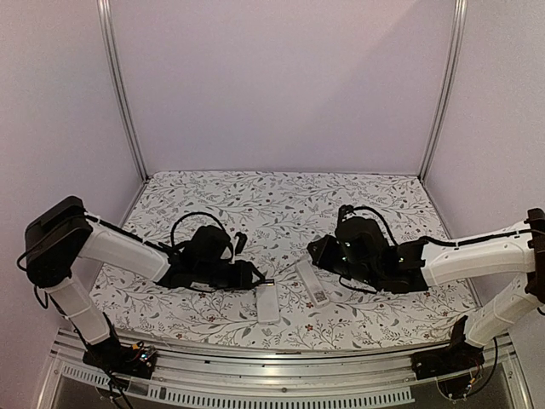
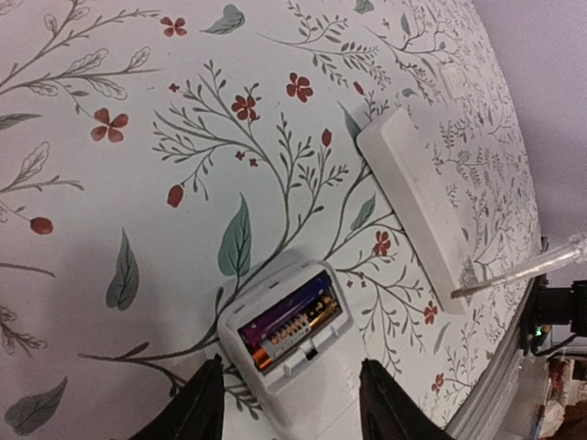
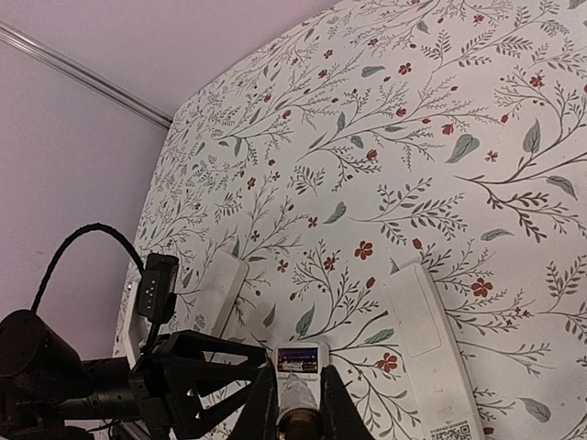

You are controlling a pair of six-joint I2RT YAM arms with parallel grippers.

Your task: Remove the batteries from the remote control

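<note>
The white remote (image 1: 267, 305) lies upright-lengthwise near the front middle, with two batteries (image 2: 290, 320) visible in its open compartment. My left gripper is open just above it, fingers either side of the lower body, nothing held. My right gripper is shut on a clear-handled tool, seen reaching in from the right in the left wrist view; it is raised to the right of the remote.
A long white box (image 3: 431, 357) with a printed code lies right of the remote; another white piece (image 3: 220, 289) appears beyond in the right wrist view. The back of the patterned table (image 1: 281, 204) is clear.
</note>
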